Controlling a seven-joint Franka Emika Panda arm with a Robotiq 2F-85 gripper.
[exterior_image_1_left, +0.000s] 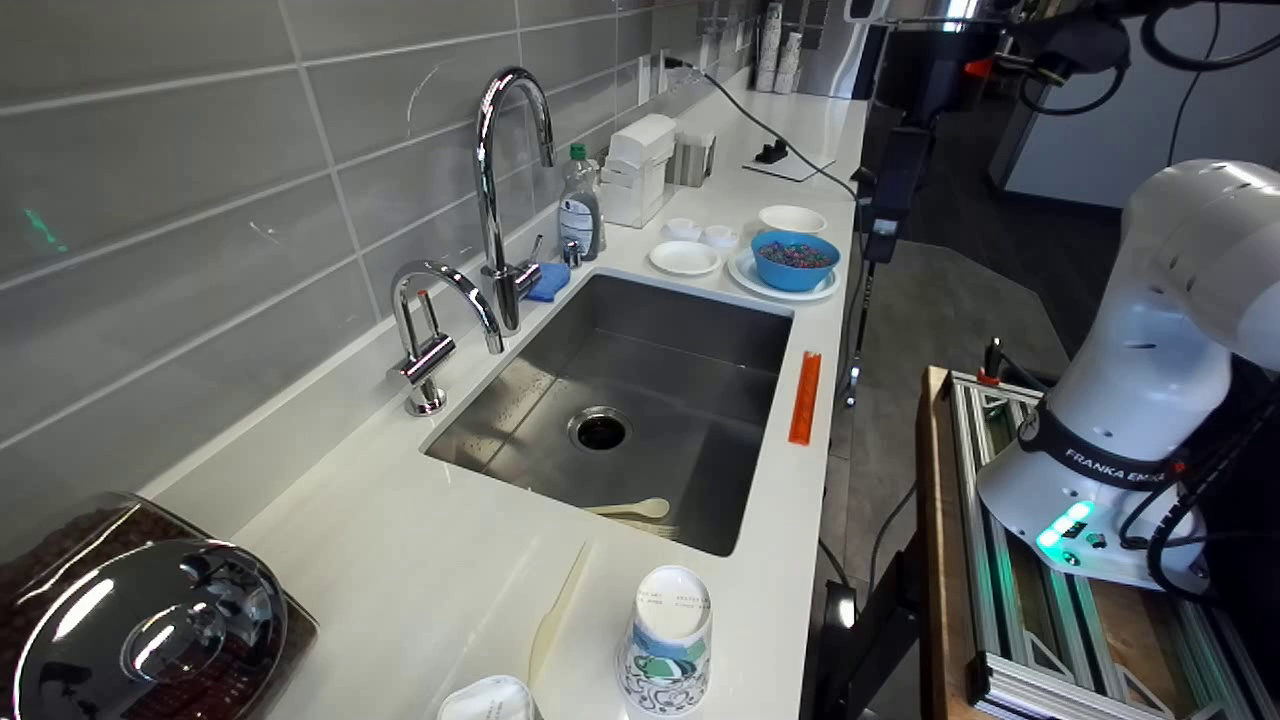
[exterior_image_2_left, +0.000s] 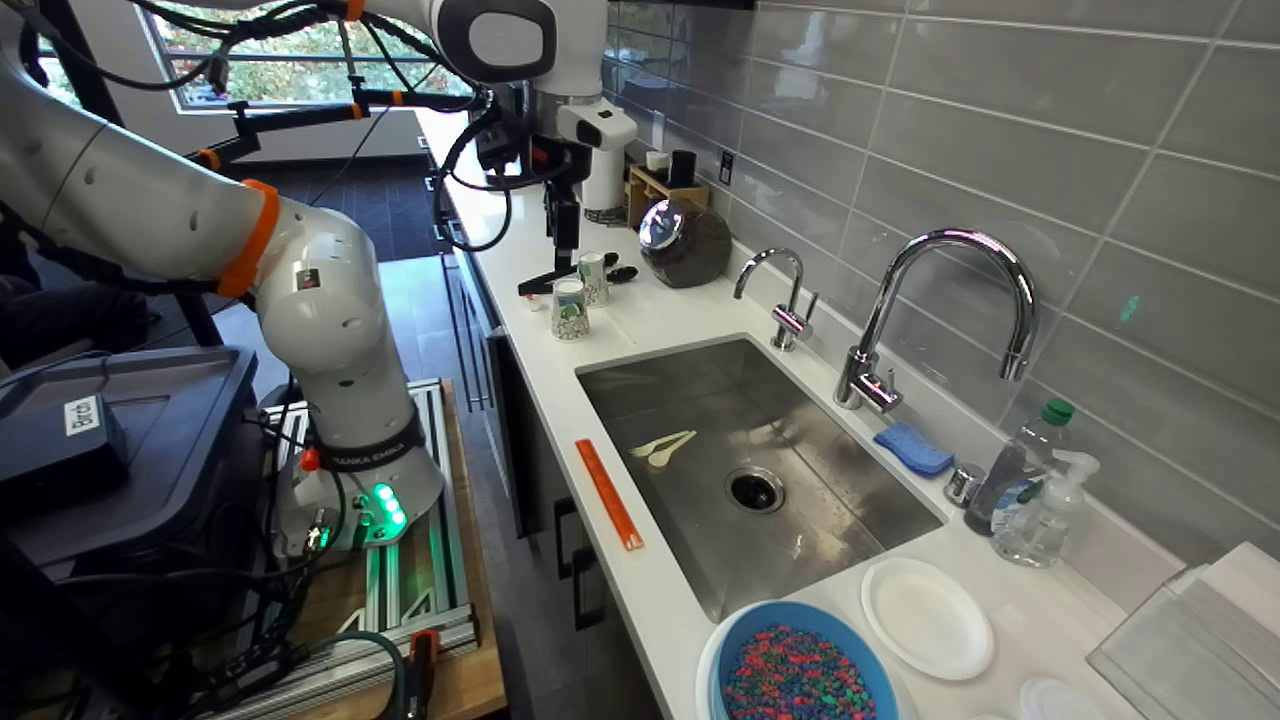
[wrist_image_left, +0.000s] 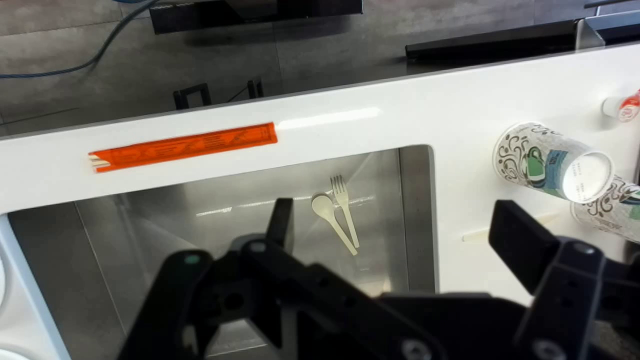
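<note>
My gripper is open, its two black fingers (wrist_image_left: 520, 243) wide apart in the wrist view, with nothing held between them. Below the gap, on the sink floor, lie a cream spoon (wrist_image_left: 324, 208) and a matching fork (wrist_image_left: 342, 198). A pale knife (exterior_image_1_left: 559, 614) rests on the counter beside the sink. Two patterned paper cups stand upside down there: one nearer the counter's front edge (exterior_image_2_left: 570, 312), the other behind it (exterior_image_2_left: 593, 274). Along the front rim lies an orange chopstick packet (wrist_image_left: 192, 146). In exterior view 2 the gripper hangs near the cups.
Past the sink's other end, a blue bowl (exterior_image_1_left: 793, 260) of coloured bits sits on a plate, near an empty white plate (exterior_image_1_left: 685, 258). Two taps, the taller one (exterior_image_1_left: 491, 180) included, rise along the wall. A lidded dark container (exterior_image_2_left: 689, 246) stands beyond the cups.
</note>
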